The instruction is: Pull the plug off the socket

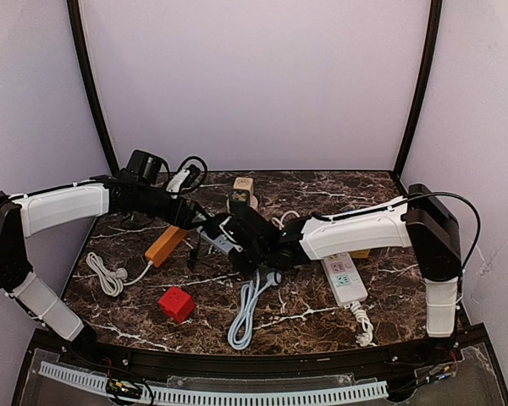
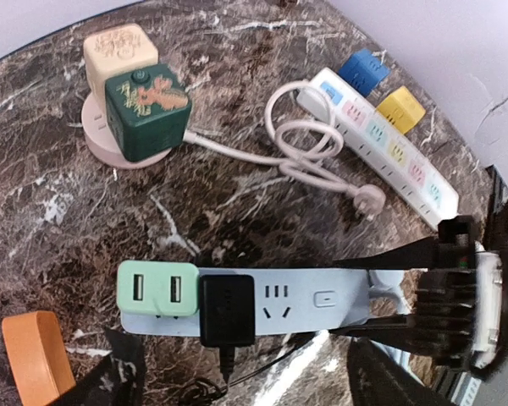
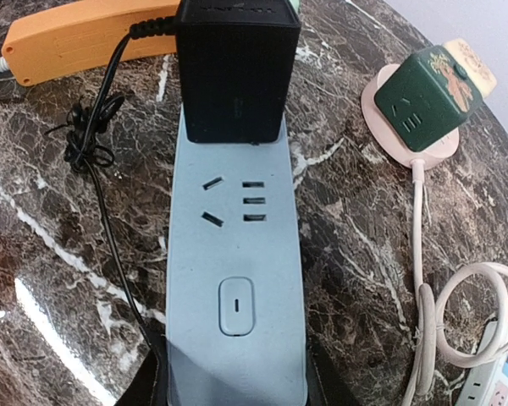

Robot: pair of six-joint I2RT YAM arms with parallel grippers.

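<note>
The black plug point(image 2: 228, 309) sits on the pale blue power strip point(image 3: 235, 245), between a mint-green block point(image 2: 158, 288) and a free socket. Its thin cable trails off the side, partly bundled. My left gripper is open; the plug lies ahead, framed between the dark fingertips, with nothing held. My right gripper straddles the strip's switch end, one finger point(image 3: 323, 376) along each long side. The fingers look very near or against the edges; firm contact cannot be made out. From above, both grippers partly cover the strip.
An orange strip point(image 1: 164, 246) lies left of the pale blue one, a red cube point(image 1: 176, 304) in front. Behind stand a dark green cube point(image 2: 148, 112) and a cream cube point(image 2: 118, 55). To the right is a white strip point(image 1: 345, 283). The front middle holds a coiled pale blue cable point(image 1: 244, 317).
</note>
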